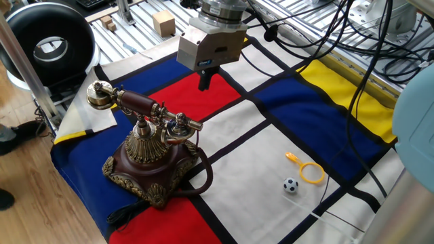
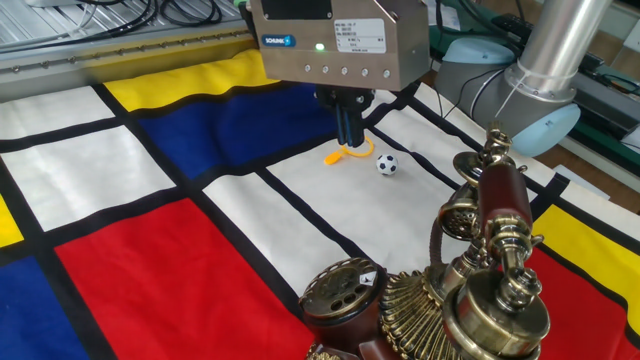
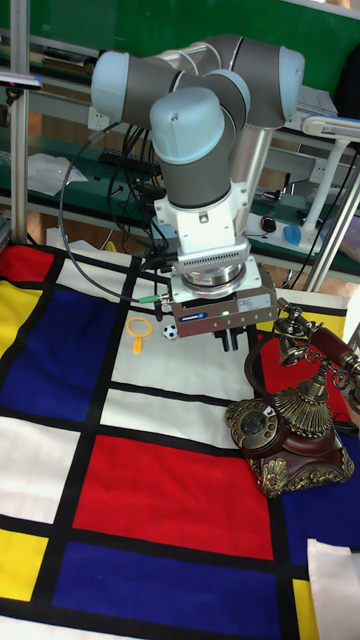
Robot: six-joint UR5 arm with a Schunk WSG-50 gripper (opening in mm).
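Note:
My gripper (image 2: 350, 142) hangs in the air above the patterned cloth, its dark fingers pointing down. They stand close together, and whether they are fully shut cannot be made out; no object shows between them. An antique-style telephone (image 1: 146, 159), dark red with brass trim, stands upright with its handset (image 1: 139, 103) lying across the cradle. In exterior view 3 it is to the right of the gripper and below it. A small black-and-white football (image 1: 290, 185) rests on a white patch of cloth. Beside it lies a yellow-orange ring with a handle (image 1: 312, 173), like a toy magnifier.
The cloth (image 3: 170, 496) has wide bare areas of red, blue, white and yellow. A cord (image 1: 207, 173) loops beside the telephone. Black cables (image 1: 352, 81) hang over the cloth's far side. A wooden block (image 1: 163, 24) sits on the metal rails behind.

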